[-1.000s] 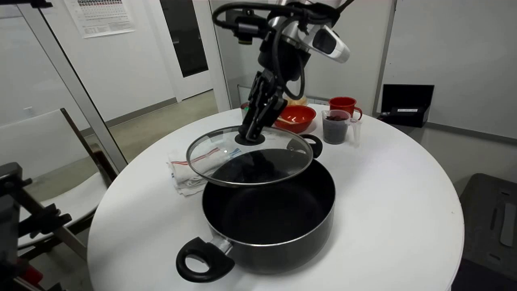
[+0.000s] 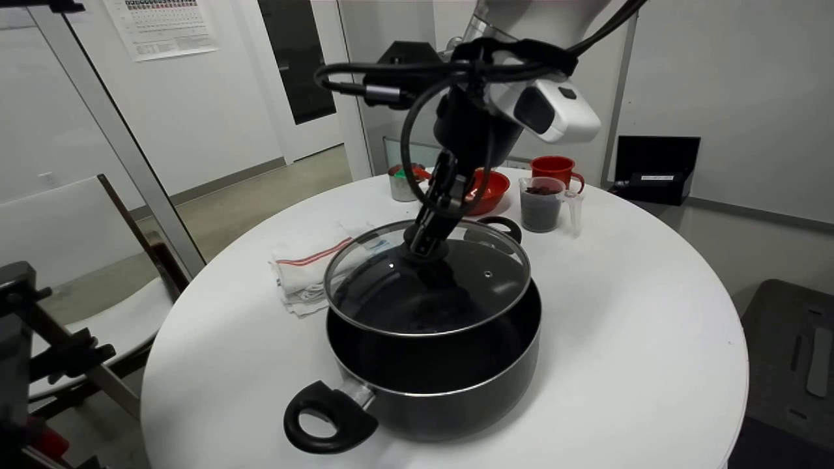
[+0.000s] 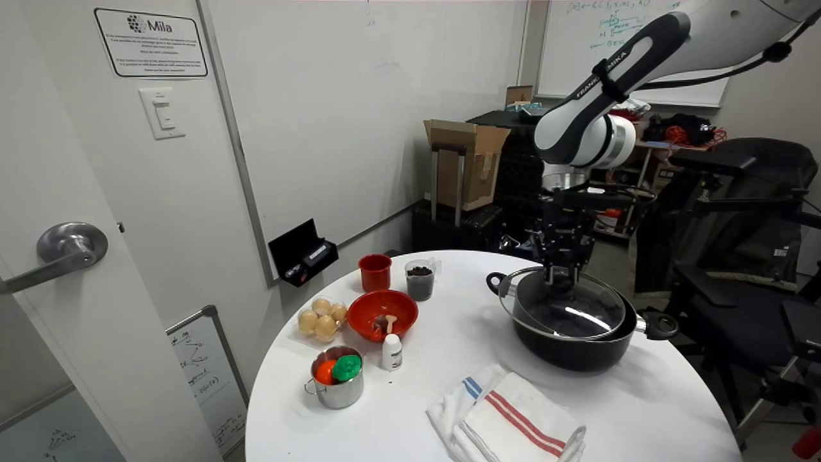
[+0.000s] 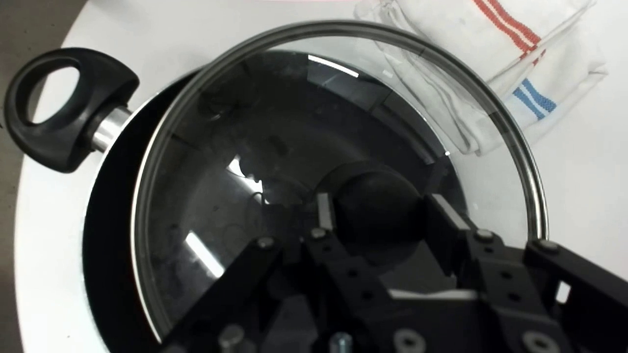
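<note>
A glass lid [image 2: 485, 301] with a metal rim is held by its round black knob [image 4: 377, 203], which sits between the fingers of my shut gripper. Below the lid stands a black pot [image 2: 461, 406] with two looped handles. In exterior view 1 the lid is tilted and off-centre, toward the pot's far side, leaving the near part of the opening uncovered. The wrist view shows the lid reaching past the pot's rim on the towel side. Whether the lid's edge touches the rim anywhere, I cannot tell.
A folded white towel [image 3: 516, 419] lies beside the pot. Farther off are a red bowl [image 3: 404, 312], a red mug [image 3: 375, 273], a measuring cup [image 3: 420, 283], a small steel pot [image 3: 340, 394], a white bottle [image 3: 392, 353] and several yellowish balls [image 3: 323, 319].
In exterior view 1, my gripper and the lid have come down and moved right, toward the pot's near side. The lid now covers more of the opening. The pot has not moved.
</note>
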